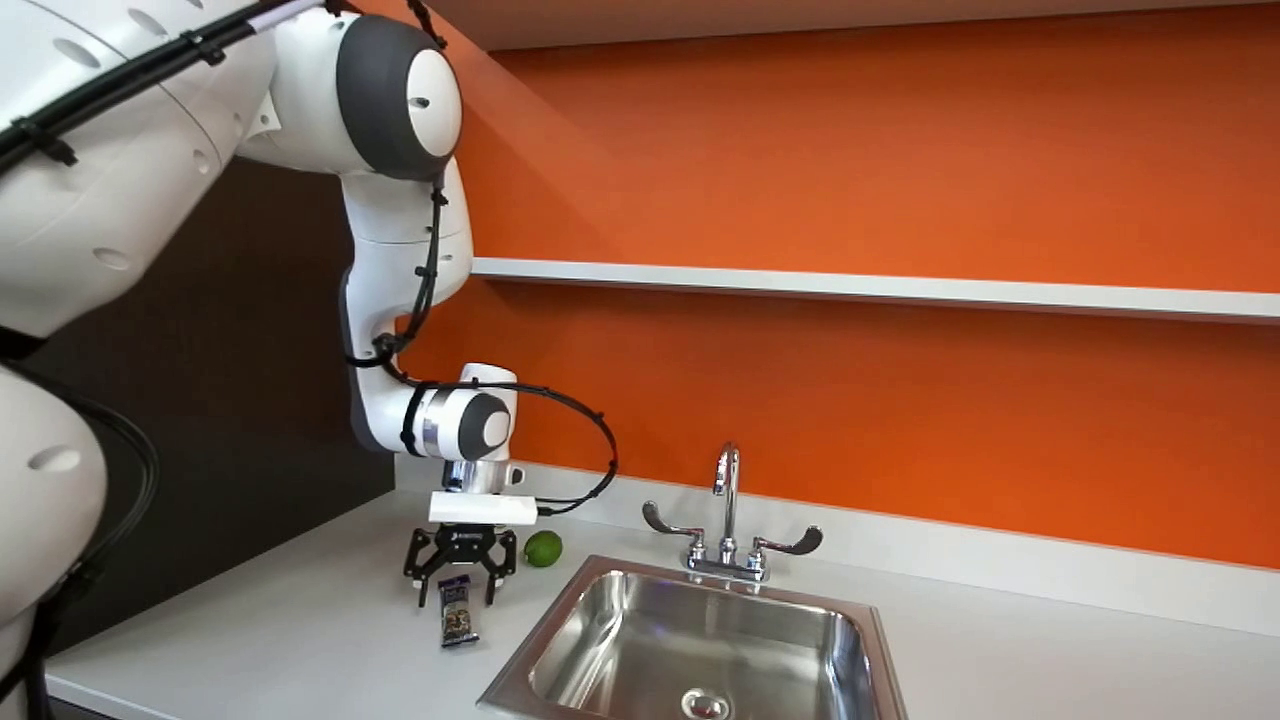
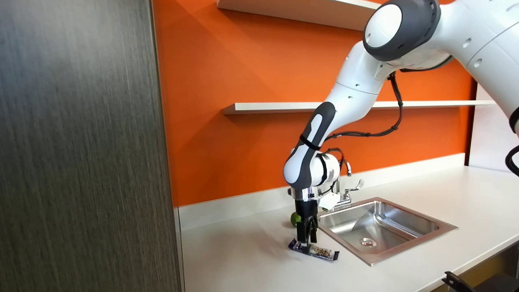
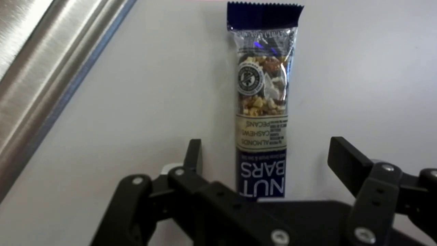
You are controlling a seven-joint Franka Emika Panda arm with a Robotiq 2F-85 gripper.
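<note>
A wrapped nut bar [image 3: 262, 123] lies flat on the light counter, its near end hidden beneath the gripper body in the wrist view. My gripper is open, one finger on each side of the bar with a clear gap to both. Exterior view 1 has the gripper [image 1: 456, 593] low over the far part of the bar [image 1: 457, 614]. From the other side, the fingers [image 2: 305, 233] hang down at the bar [image 2: 321, 251]; whether they touch the counter I cannot tell.
A green lime [image 1: 543, 548] sits just right of the gripper, near the back wall. The steel sink [image 1: 858, 612] with its faucet [image 1: 729, 504] lies further right. A dark panel [image 2: 82, 146] bounds the left side. Counter in front of the bar is clear.
</note>
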